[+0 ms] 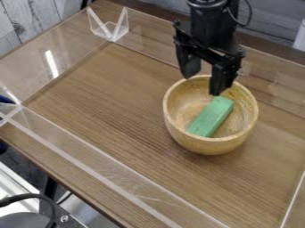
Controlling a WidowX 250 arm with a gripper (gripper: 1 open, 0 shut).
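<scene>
My gripper point(202, 71) is open, low over the back part of a round wooden bowl point(181, 130), its dark fingers pointing down with nothing seen held between them. In the bowl lies a green oblong block point(212, 117), tilted diagonally.
A wooden table point(93, 116) fills most of the view, with free room to the left and front. A clear plastic container point(109, 25) stands at the back left. A dark curved cable or object point(36, 203) shows at the lower left corner.
</scene>
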